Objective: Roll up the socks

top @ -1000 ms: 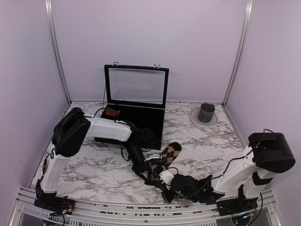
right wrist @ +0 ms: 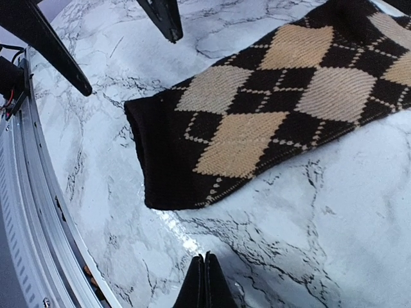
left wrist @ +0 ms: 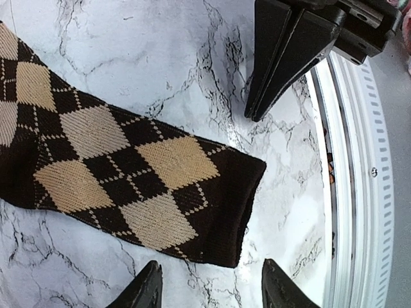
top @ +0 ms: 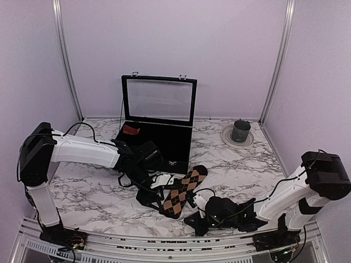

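Note:
The argyle sock [top: 174, 201], brown with tan diamonds, lies lengthwise on the table between the two arms. Its dark cuff [left wrist: 232, 212] points toward the front edge and lies flat on the marble, folded edge showing. My left gripper hovers beside the cuff, fingers wide apart, with nothing held. In the right wrist view, my right gripper is shut, its tips pressed together and empty. The cuff is outside those fingertips, a short way beyond them. The left fingers [right wrist: 170, 29] also show there, clear of the sock.
An open black case [top: 159, 137] with a raised clear lid stands behind the left arm, a red item [top: 130, 130] inside. A grey cup [top: 241, 131] sits on a round plate [top: 227, 140] at back right. The metal rail [top: 170, 249] borders the front.
My left gripper has drawn off to the left, away from the cuff and the right gripper. The right gripper has shifted slightly and stays shut. More of the sock is uncovered.

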